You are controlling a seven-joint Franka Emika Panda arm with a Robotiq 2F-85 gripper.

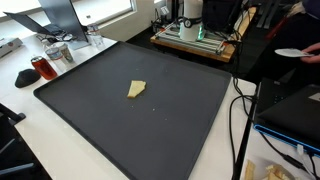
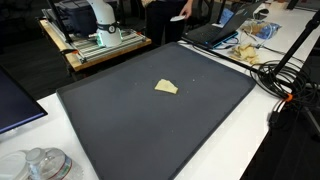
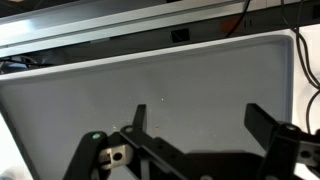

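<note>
A small, flat tan piece lies alone on the dark grey mat. In exterior view 2 the same tan piece rests toward the mat's far half. My gripper shows in the wrist view with its two dark fingers wide apart and only bare mat visible between and beyond them. The tan piece is out of sight in the wrist view. Neither exterior view shows the gripper clearly.
Jars and cans and a dark red item stand along the table's left side. Black cables run past the right edge. A person's hand with a white object is at the far right. Most of the mat is clear.
</note>
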